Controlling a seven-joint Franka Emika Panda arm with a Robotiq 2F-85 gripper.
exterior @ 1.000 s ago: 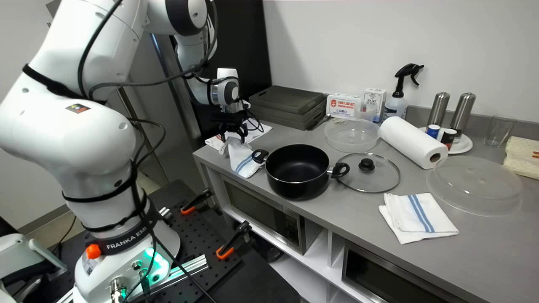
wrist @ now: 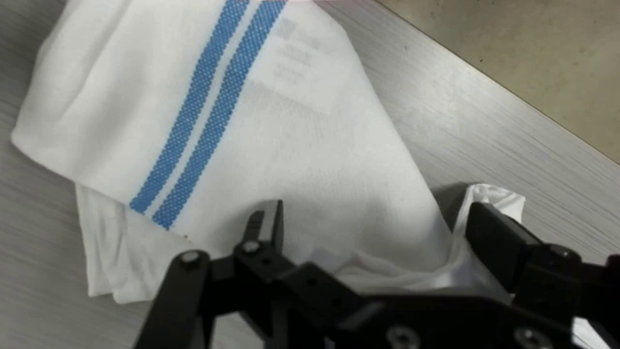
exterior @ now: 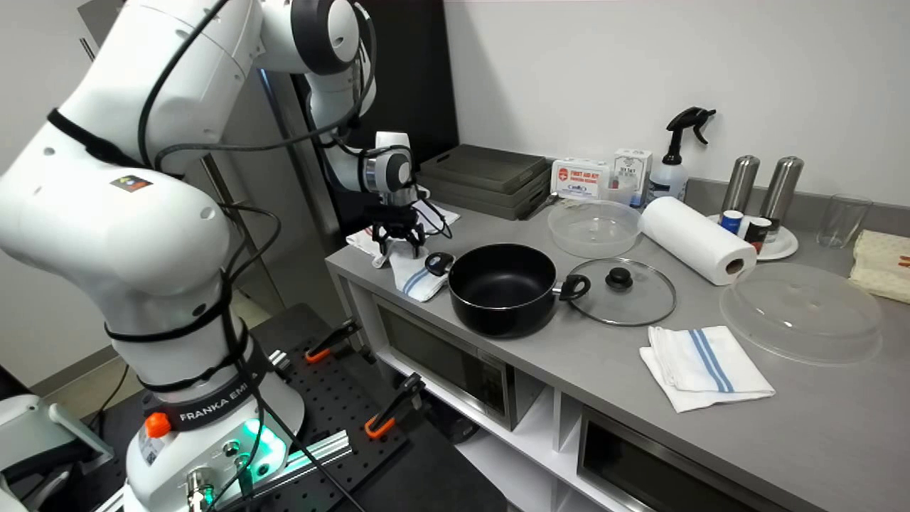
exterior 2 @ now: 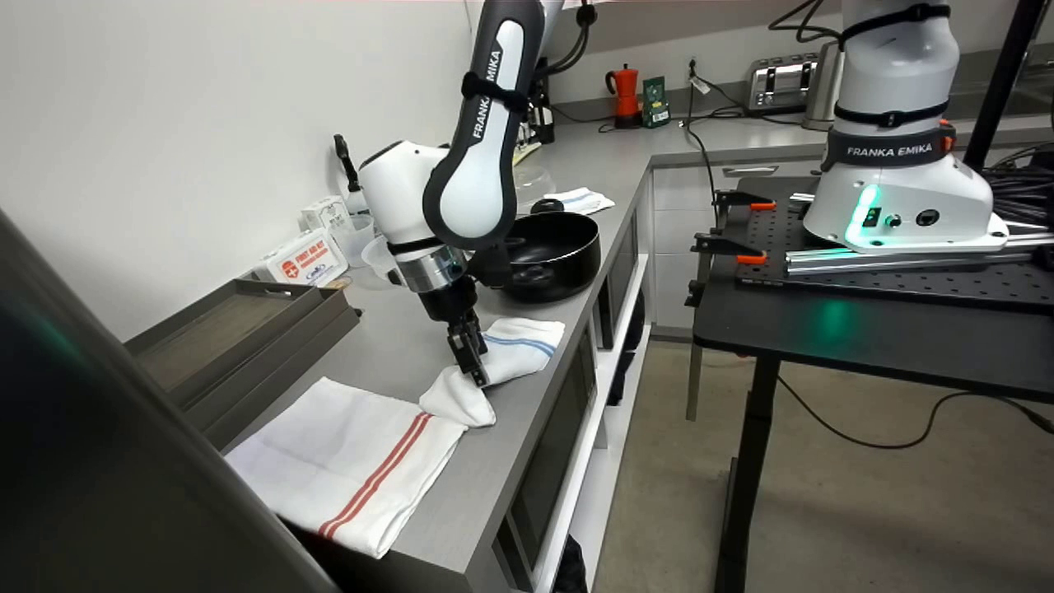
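A white towel with two blue stripes (wrist: pixel 197 122) lies on the counter's near edge, its one end bunched and creased. My gripper is open and low over that bunched end, its fingers set wide apart. In the wrist view one finger (wrist: pixel 273 224) stands over the cloth and the other finger (wrist: pixel 494 244) is beside a raised fold; whether they touch it I cannot tell. The second exterior view has the gripper (exterior 2: pixel 481 377) pointing down at the towel (exterior 2: pixel 514 354). The gripper's own body hides part of the cloth in the wrist view.
A red-striped towel (exterior 2: pixel 356 459) lies close by, at the counter's end. The black pot (exterior: pixel 503 290) stands on the other side, its handle near the blue-striped towel. Grey stacked trays (exterior: pixel 486 180) are behind. Another blue-striped towel (exterior: pixel 706 367) lies farther along.
My gripper has moved down and slightly right in the first exterior view. The towel's end, raised beneath the gripper before, now sits lower on the counter.
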